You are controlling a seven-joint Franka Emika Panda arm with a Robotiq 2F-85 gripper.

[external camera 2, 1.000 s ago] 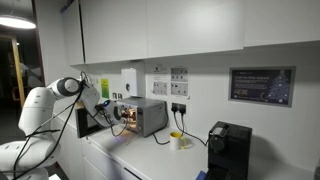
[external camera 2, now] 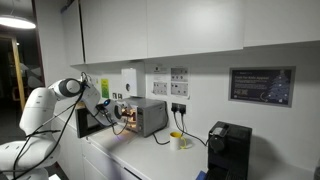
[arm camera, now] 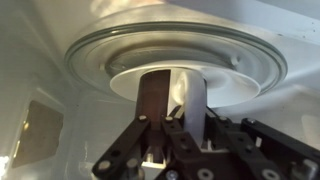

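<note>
In the wrist view my gripper is inside the microwave, shut with a thin white part of a dish between its fingers. That white dish [arm camera: 232,84] looks like a shallow bowl or plate and sits over the round glass turntable [arm camera: 88,57]. Whether it touches the glass cannot be told. A brown and white mug hides its near middle. From outside, the silver microwave [external camera 2: 152,117] stands on the counter with its inside lit, and the arm [external camera 2: 92,96] reaches in at its open front. The fingertips are too small to make out there.
A yellow and white mug [external camera 2: 177,142] stands on the counter [external camera 2: 150,157] right of the microwave. Farther right is a black coffee machine [external camera 2: 230,148]. Cables hang from the wall sockets [external camera 2: 179,108] behind the mug. The counter's front stretch is clear.
</note>
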